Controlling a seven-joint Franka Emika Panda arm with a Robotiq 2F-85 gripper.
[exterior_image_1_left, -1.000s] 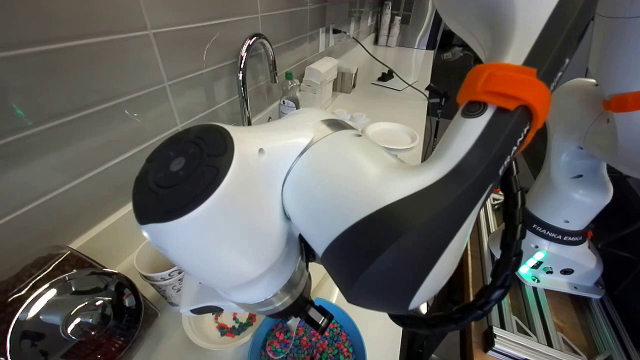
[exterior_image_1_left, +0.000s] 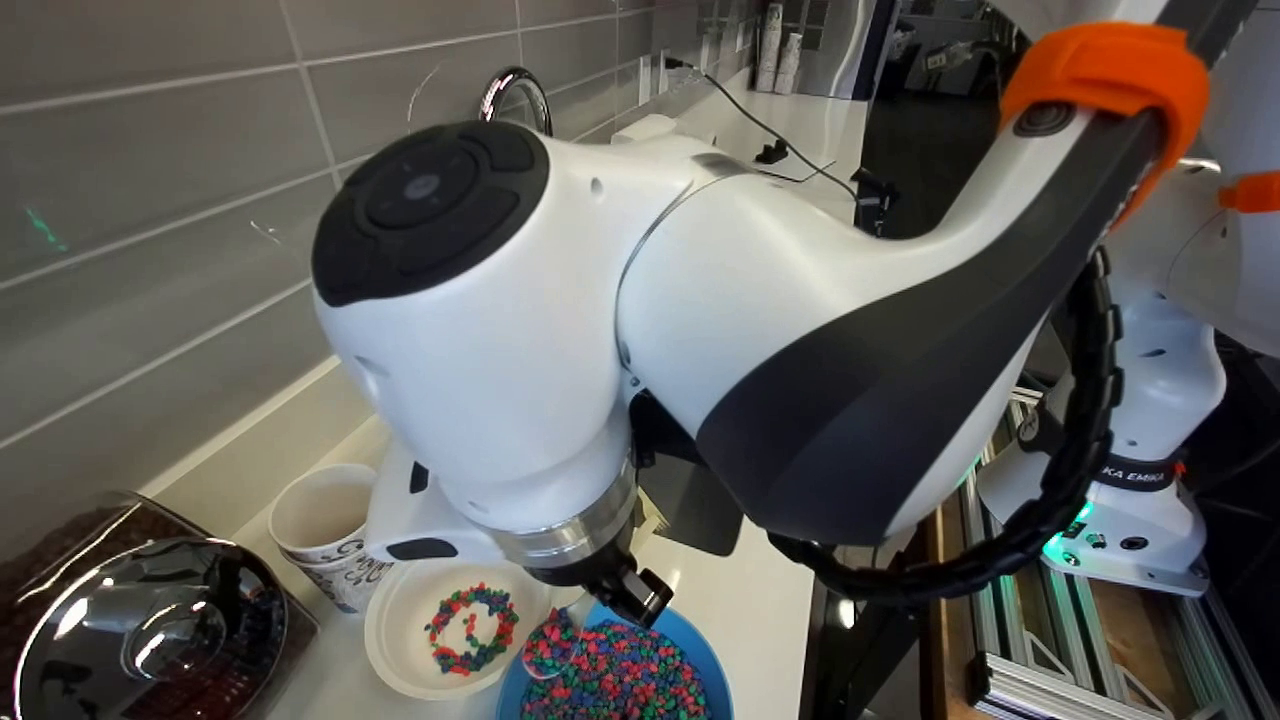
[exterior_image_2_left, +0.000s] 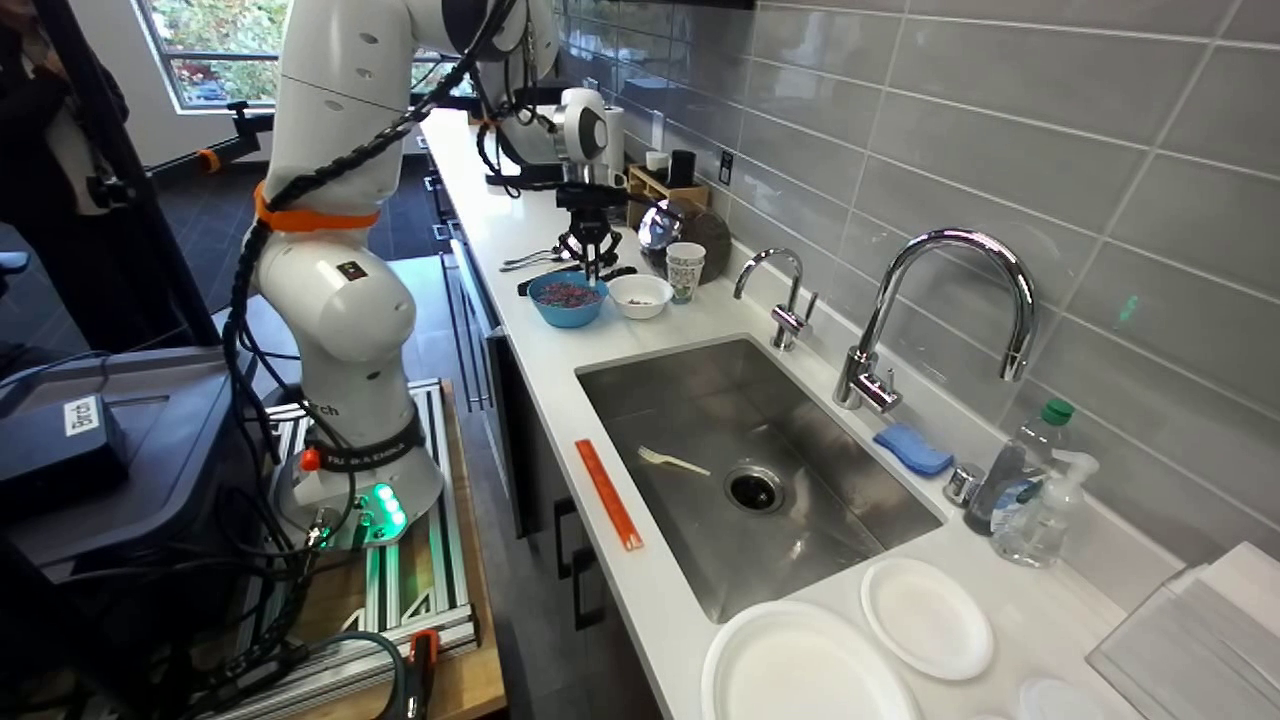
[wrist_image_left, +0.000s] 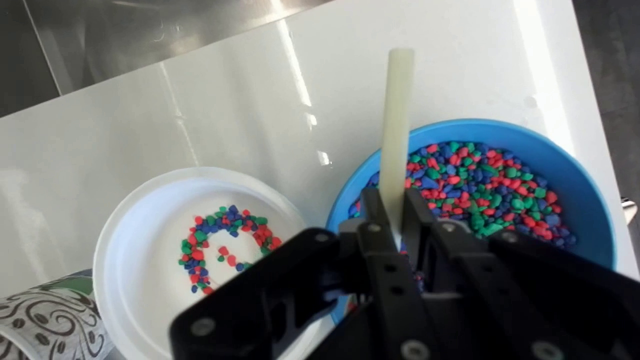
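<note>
My gripper is shut on the pale handle of a spoon (wrist_image_left: 397, 114), which sticks up between its fingers in the wrist view. In exterior view 1 the spoon's clear scoop (exterior_image_1_left: 549, 648) holds red, blue and green pebbles, above the left rim of the blue bowl (exterior_image_1_left: 716, 672). Many more pebbles (wrist_image_left: 480, 186) fill that bowl. Left of it in the wrist view, a white bowl (wrist_image_left: 139, 264) has a ring of the same pebbles on its bottom, with a few inside the ring. The gripper's body hides the scoop in the wrist view.
Patterned paper cups (exterior_image_1_left: 324, 528) stand beside the white bowl, near a shiny-lidded container (exterior_image_1_left: 144, 636). The sink (exterior_image_2_left: 720, 420) lies on the other side of the bowls, with bare counter between. The counter's edge runs close to the blue bowl.
The arm has risen. The spoon has come up from the blue bowl's pebbles and moved left toward the white bowl, its scoop now visibly loaded. More of the white bowl shows.
</note>
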